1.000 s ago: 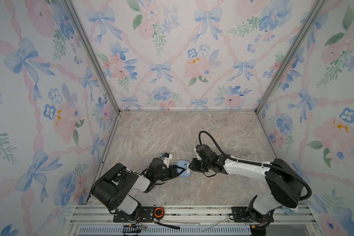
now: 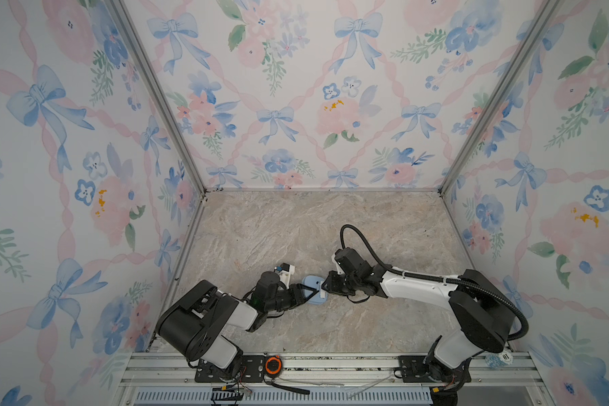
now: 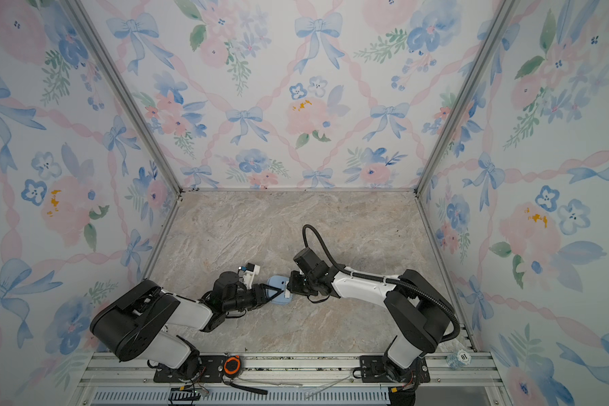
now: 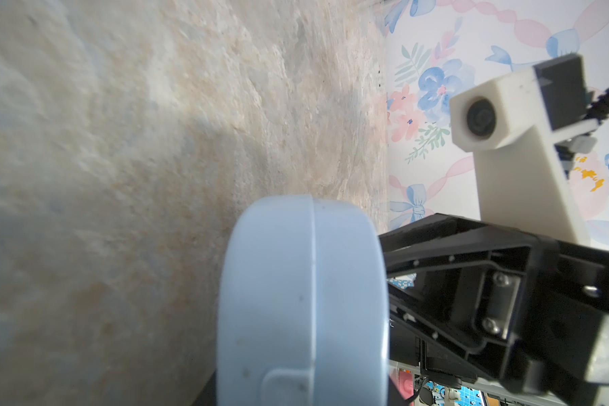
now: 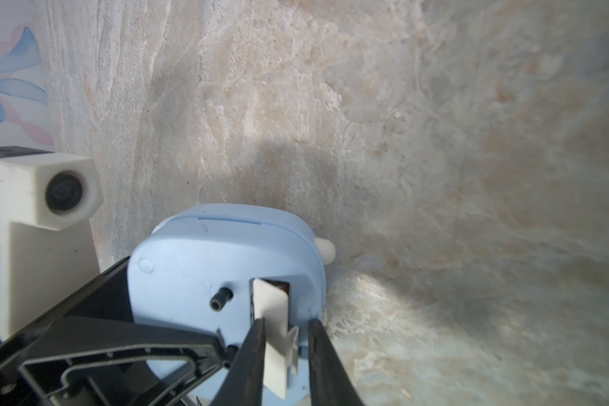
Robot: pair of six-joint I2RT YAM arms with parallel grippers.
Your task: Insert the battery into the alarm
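The light-blue alarm (image 5: pixel 216 264) is held off the tabletop by my left gripper, which is shut on its rounded body. Its back, with two black posts, faces my right gripper. A white strip-like cover (image 5: pixel 272 318) sits aslant in the slot there, one edge standing out. Beside its upper end shows a narrow dark gap with a brownish patch; whether that is the battery I cannot tell. My right gripper is shut, its dark fingers (image 5: pixel 249 358) close against the strip; whether they touch it is unclear. No loose battery shows.
Bare marbled tabletop (image 2: pixel 277 223) lies free behind both arms. Patterned walls enclose the back and sides. An orange round object (image 2: pixel 272 365) rests at the front rail, and a black cable (image 2: pixel 358 237) loops above the right gripper.
My right gripper has shifted slightly left, closer against the alarm's back. The left arm and the alarm look unmoved.
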